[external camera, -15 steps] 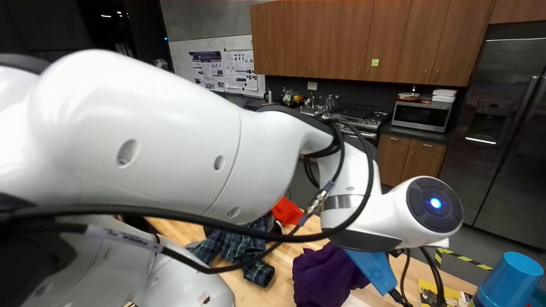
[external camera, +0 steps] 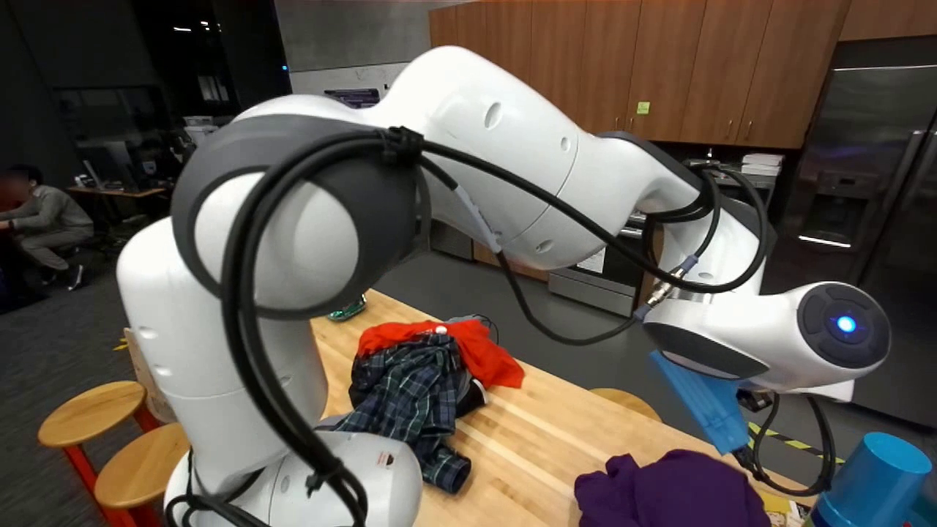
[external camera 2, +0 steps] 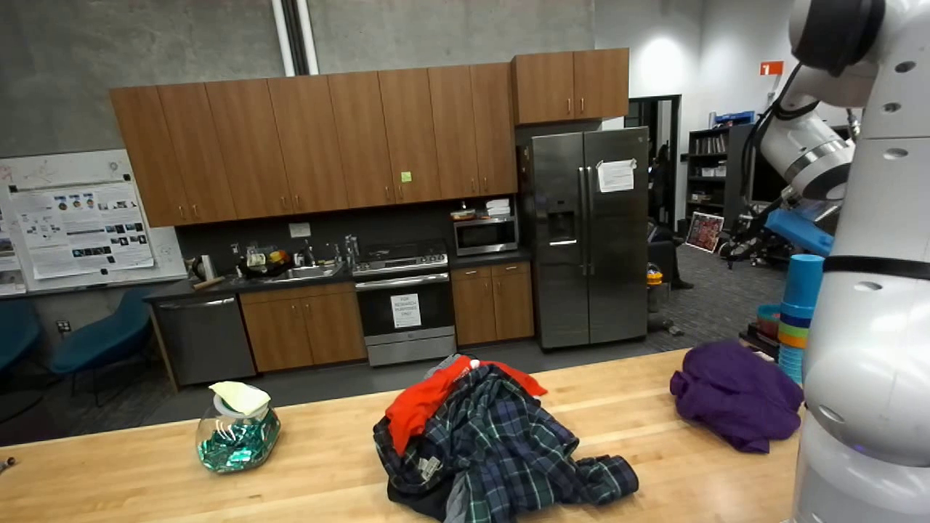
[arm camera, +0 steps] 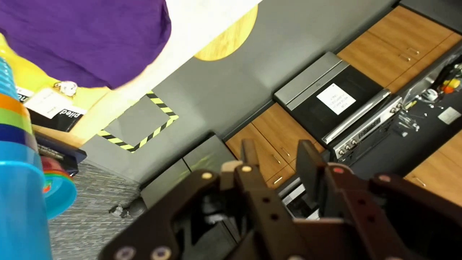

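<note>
My gripper is in the wrist view, its dark fingers apart with nothing between them. In exterior view 2 the gripper (external camera 2: 741,250) hangs in the air near the right edge, above table height. A crumpled purple cloth (external camera 2: 739,396) lies on the wooden table near the arm's base. The same cloth (arm camera: 95,39) fills the upper left of the wrist view, away from the fingers. A separate heap holds a dark plaid shirt (external camera 2: 523,436) and a red cloth (external camera 2: 424,402).
Stacked blue cups (external camera: 878,483) stand near the table's right end, close to a yellow printed item (arm camera: 32,69). A glass jar with green filling (external camera 2: 237,442) sits at the left in exterior view 2. Bare tabletop (external camera 2: 331,453) lies between jar and clothes.
The arm has drawn up and back, and the gripper has shifted right and higher in exterior view 1. The purple cloth now lies further right, nearer the cups.
</note>
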